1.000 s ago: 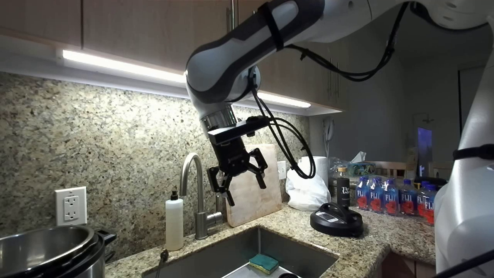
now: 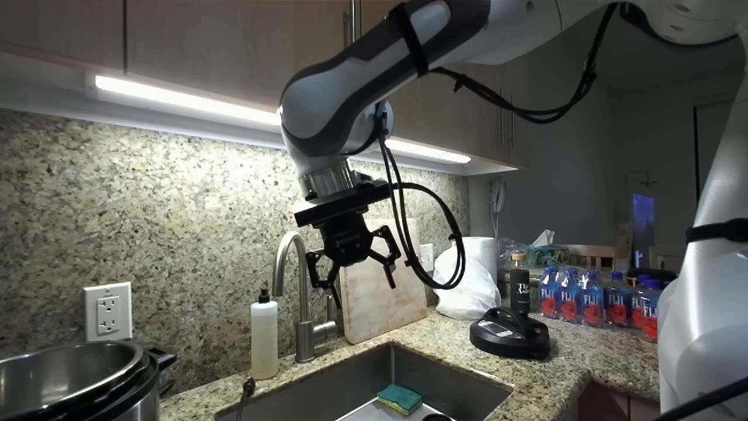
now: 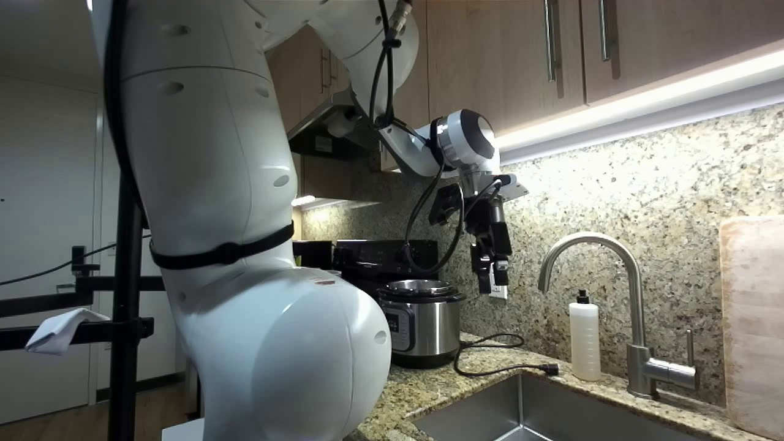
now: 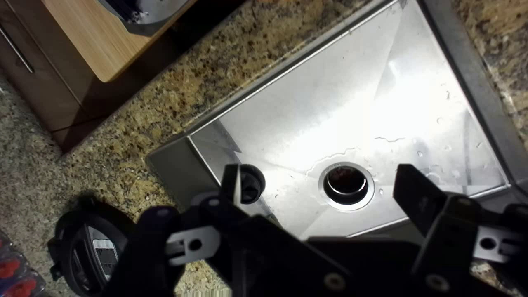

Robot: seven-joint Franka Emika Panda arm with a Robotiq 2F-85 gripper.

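Note:
My gripper [image 2: 364,294] hangs open in the air above the sink, its fingers spread and nothing between them. Below it in the wrist view lies the steel sink [image 4: 317,109], with a round drain hole and a dark round piece [image 4: 251,184] partly behind one fingertip. A green and yellow sponge [image 2: 400,399] rests in the sink in exterior view 1; the wrist view does not clearly show it. In exterior view 2 the gripper [image 3: 493,283] is seen side-on, left of the faucet [image 3: 633,294].
A white soap bottle [image 2: 264,337] stands by the faucet, and a cutting board [image 2: 385,294] leans on the backsplash. The black lid [image 2: 509,333] sits right of the sink, with several water bottles [image 2: 592,300] behind. A metal pot [image 3: 430,323] stands at the other side, near a loose cable [image 3: 500,367].
The wrist has turned and my gripper has shifted slightly left in exterior view 1. Its fingers stay open. The sponge and the other objects have not moved.

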